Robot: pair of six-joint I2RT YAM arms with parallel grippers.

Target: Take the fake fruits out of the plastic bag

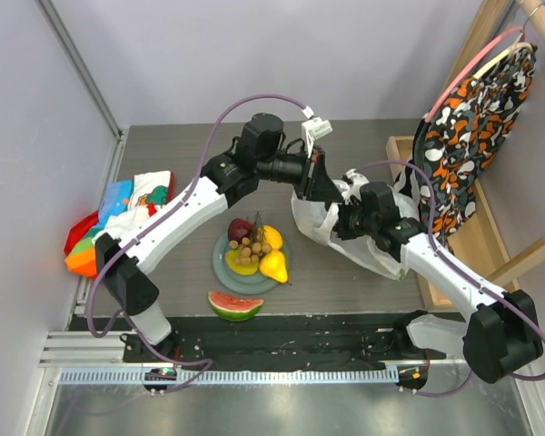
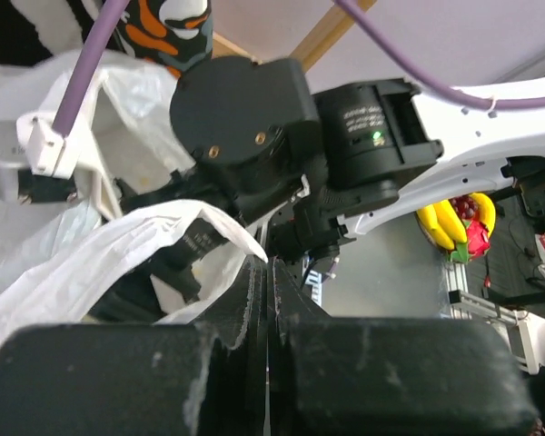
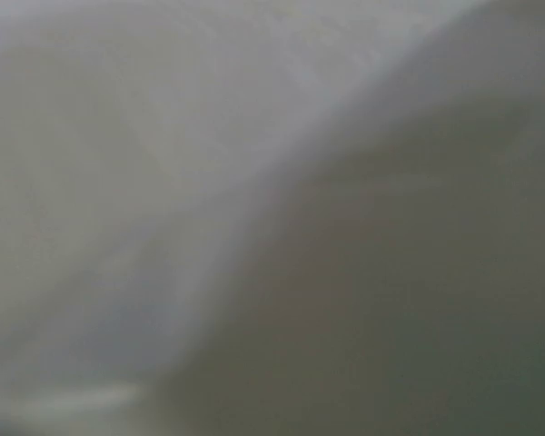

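Observation:
The white plastic bag [image 1: 374,256] lies on the table, right of centre. Its rim [image 2: 177,216] runs to the tips of my left gripper, which is shut on that edge. My right gripper [image 1: 347,227] reaches into the bag's mouth, its fingers partly covered by plastic, and its opening cannot be made out. Only blurred plastic [image 3: 163,118] fills the right wrist view, and no fruit shows inside the bag. A plate [image 1: 220,270] left of the bag carries fruits, among them a pear [image 1: 273,266] and an apple [image 1: 240,230]. A watermelon slice [image 1: 235,306] lies in front.
To the right of the bag stands a wooden rack [image 1: 487,238] with a patterned garment [image 1: 477,136] hanging from it. Folded cloths [image 1: 132,204] lie at the left. Bare table [image 1: 322,282] shows between plate and bag.

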